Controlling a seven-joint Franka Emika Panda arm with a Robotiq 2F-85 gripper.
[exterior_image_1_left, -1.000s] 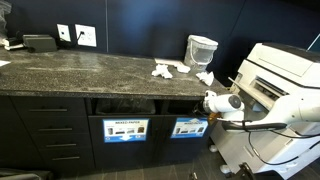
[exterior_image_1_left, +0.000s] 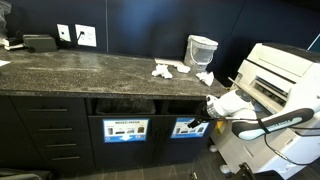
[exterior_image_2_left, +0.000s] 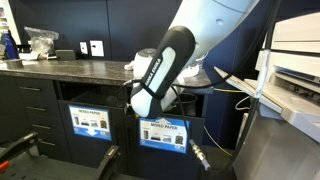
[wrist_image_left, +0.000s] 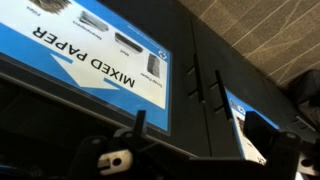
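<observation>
The arm reaches in from the right, and my gripper stands open, its dark fingers wide apart in the wrist view with nothing seen between them. It is in front of the right-hand bin under the counter, near that bin's blue and white label (exterior_image_1_left: 188, 127). A large "MIXED PAPER" label (wrist_image_left: 100, 55) fills the upper left of the wrist view. Crumpled white paper (exterior_image_1_left: 162, 71) lies on the dark countertop (exterior_image_1_left: 90, 75), with another piece (exterior_image_1_left: 205, 77) near the white bucket (exterior_image_1_left: 201, 52). Inside the bins, the contents are hidden in shadow.
Left of the bins are dark drawers (exterior_image_1_left: 60, 130). A white machine (exterior_image_1_left: 272, 75) stands close by on the right, beside the arm. Another labelled bin (exterior_image_1_left: 125, 130) has an open slot above its front. The left part of the counter is mostly clear.
The gripper has come down from near the right bin's opening to in front of its label, and the white wrist has shifted slightly right. The papers and bucket have not moved.
</observation>
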